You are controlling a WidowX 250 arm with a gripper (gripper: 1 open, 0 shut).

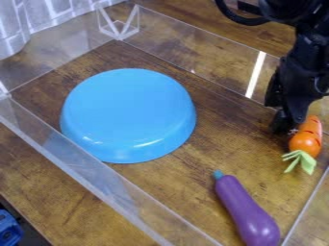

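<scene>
My dark gripper [286, 117] reaches down at the right side of the clear-walled tray, its tip low beside an orange toy carrot [305, 139] with pale green leaves. The fingertips are dark and partly hidden against the carrot's top, so I cannot tell whether they are open or shut. A purple toy eggplant [245, 210] lies lower down, and a light blue upturned bowl [127, 114] sits at the centre left.
Clear walls [64, 163] bound the wooden floor of the tray. Bare floor [187, 178] lies between the bowl, carrot and eggplant. A blue object [8, 229] is at the lower left outside the tray.
</scene>
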